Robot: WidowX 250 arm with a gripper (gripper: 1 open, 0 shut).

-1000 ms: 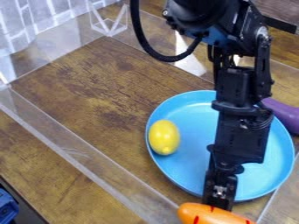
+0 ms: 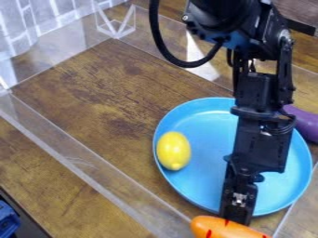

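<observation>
The black robot arm reaches down from the top right, its gripper [image 2: 239,203] low over the front part of a round blue plate [image 2: 192,121], just above an orange carrot [image 2: 226,229] at the bottom edge. A yellow egg-shaped object [image 2: 173,151] sits on the plate's left side. The fingertips are dark and small, so what lies between them is hard to make out.
A purple object [image 2: 306,125] lies behind the arm at the right. Clear plastic walls border the wooden surface [image 2: 87,102], whose left part is free. A dark blue item [image 2: 6,223] shows at the lower left corner.
</observation>
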